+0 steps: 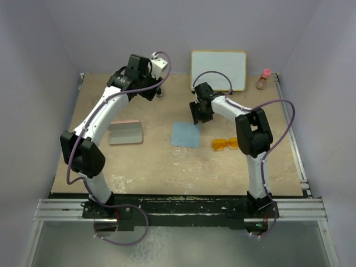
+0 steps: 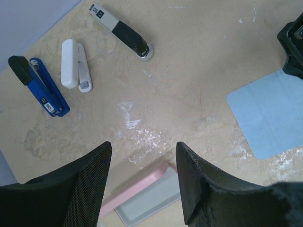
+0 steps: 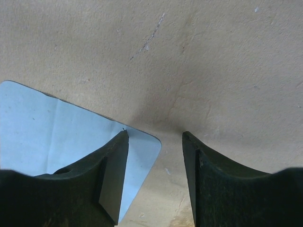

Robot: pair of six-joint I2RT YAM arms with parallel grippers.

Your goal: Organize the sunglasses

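Orange sunglasses (image 1: 225,144) lie on the table right of a blue cloth (image 1: 186,135); neither wrist view shows them clearly. A pink-and-grey case (image 1: 125,134) rests on the left side, its grey inside facing up. High over the table behind the case, my left gripper has its fingers parted with nothing between them. My right gripper hovers at the cloth's back right corner, fingers apart. Its left finger (image 3: 116,163) overlaps the cloth in the right wrist view; whether it touches the cloth I cannot tell.
A blue stapler (image 2: 45,92), a white stapler (image 2: 71,64) and a grey-and-black stapler (image 2: 120,32) lie at the back left. A whiteboard (image 1: 225,64) leans at the back, with a pink-capped bottle (image 1: 263,79) to its right. The front of the table is clear.
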